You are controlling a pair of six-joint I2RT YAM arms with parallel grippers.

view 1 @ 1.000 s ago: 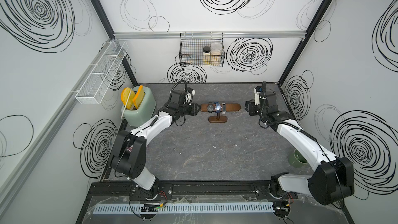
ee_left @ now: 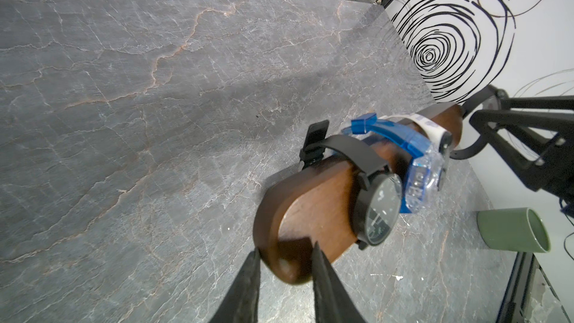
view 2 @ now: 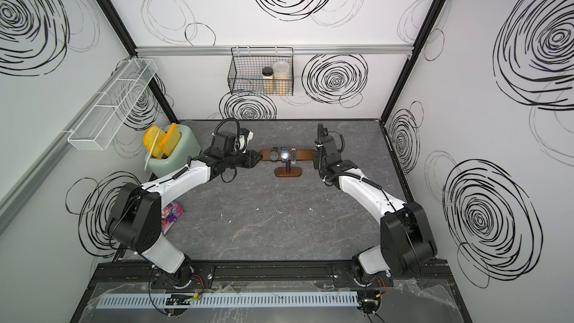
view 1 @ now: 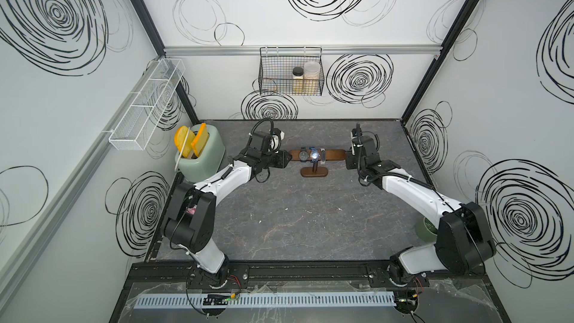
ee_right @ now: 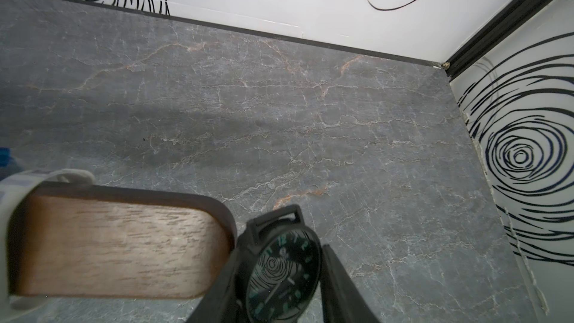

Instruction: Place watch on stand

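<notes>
The wooden watch stand [view 1: 334,155] stands at the table's centre back, its bar bearing a black watch [ee_left: 376,209], a blue watch [ee_left: 418,173] and a white watch [ee_right: 15,203]. My left gripper is part open at the bar's left end, its fingertips on either side of the rounded end. My right gripper is shut on another black watch [ee_right: 278,275] with a dark dial, held at the bar's right end, very close to it.
A green bin with yellow items [view 1: 203,158] is at back left, a green cup [ee_left: 508,230] at front right. Wire baskets [view 1: 291,74] hang on the walls. The front middle of the table is clear.
My right arm has moved left toward the bar's right end, carrying the watch. My left gripper has shifted very slightly at the bar's left end.
</notes>
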